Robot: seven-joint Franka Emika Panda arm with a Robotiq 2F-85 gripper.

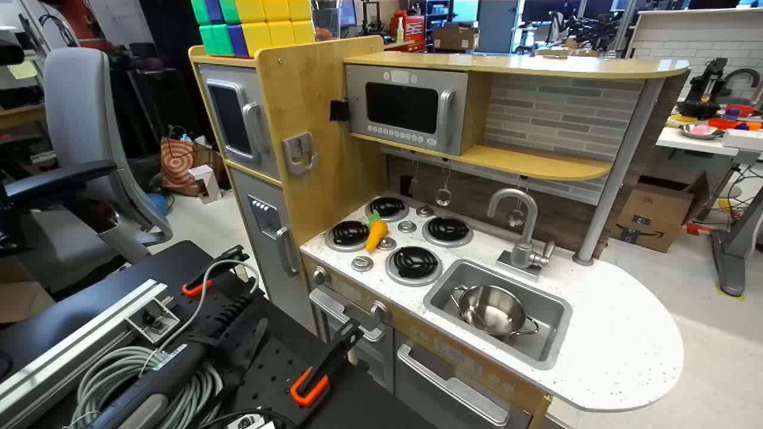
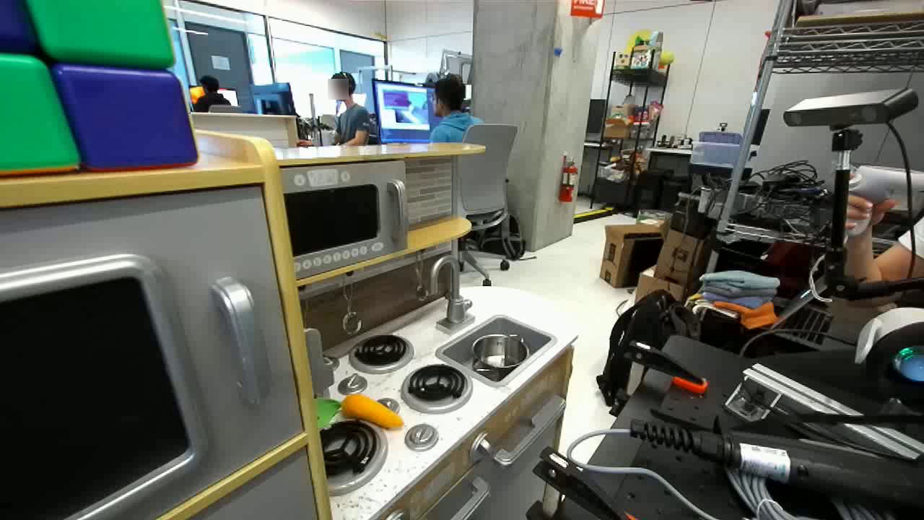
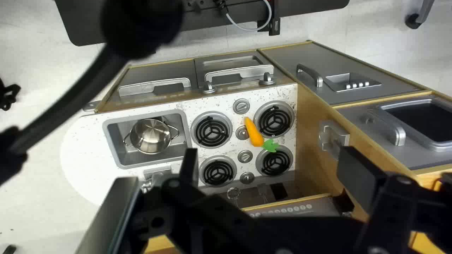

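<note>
My gripper is open high above the toy kitchen, with nothing between its fingers; it appears only in the wrist view. An orange toy carrot (image 1: pixel 376 235) with a green top lies on the stove, its leafy end by a burner and its body across the knobs. From above, the carrot (image 3: pixel 254 133) shows well below my gripper, apart from it. A silver two-handled pot (image 1: pixel 492 310) sits upright in the grey sink (image 1: pixel 554 339); its inside looks empty. The same pot (image 3: pixel 150 135) shows left of the burners in the wrist view.
A grey faucet (image 1: pixel 526 221) rises behind the sink. The microwave (image 1: pixel 408 107) and its shelf overhang the back of the counter, and a tall wooden cabinet side (image 1: pixel 315 107) bounds the stove. The rounded white counter end (image 1: pixel 629 336) is clear.
</note>
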